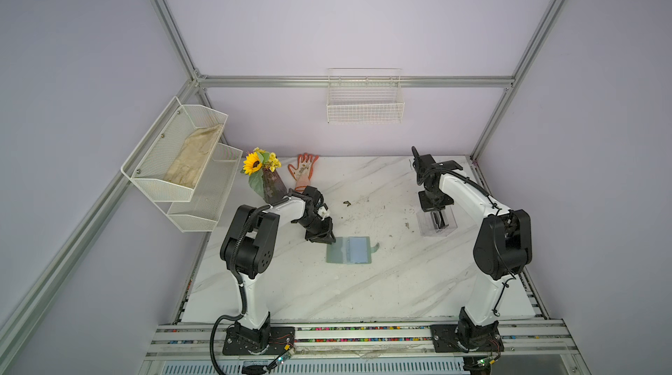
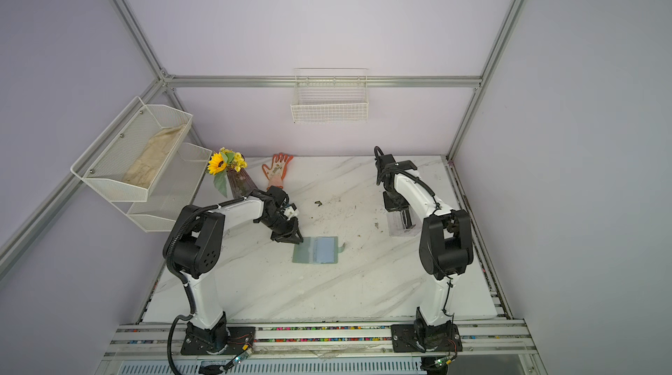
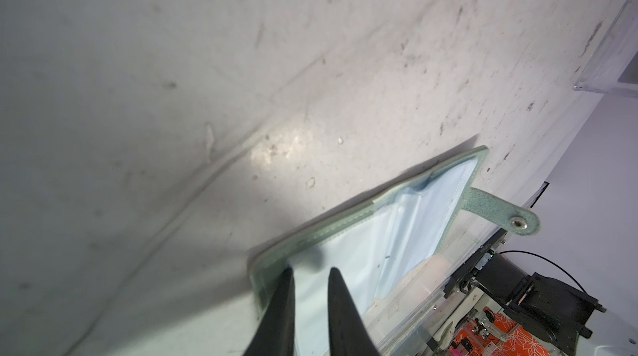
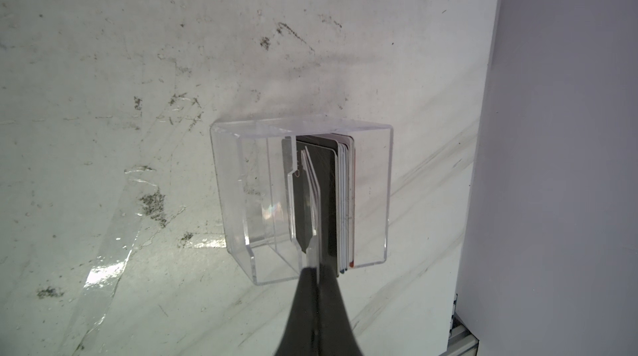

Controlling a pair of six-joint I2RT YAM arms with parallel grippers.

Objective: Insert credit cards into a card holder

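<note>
A green card holder point(image 1: 348, 250) lies open on the table, pale sleeves showing and its strap to the right. My left gripper is low at the holder's upper left corner, fingers part open over it, with no card seen between them. A clear acrylic box point(image 4: 246, 183) at the right holds several cards point(image 4: 332, 203) standing on edge. My right gripper is shut above the box at the cards' near end; whether a card is between its tips I cannot tell.
A vase of sunflowers point(image 1: 259, 168) and an orange glove point(image 1: 303, 168) stand or lie at the back left. A mesh shelf point(image 1: 182, 161) is on the left wall and a wire basket point(image 1: 364, 102) on the back wall. The table's middle is mostly clear.
</note>
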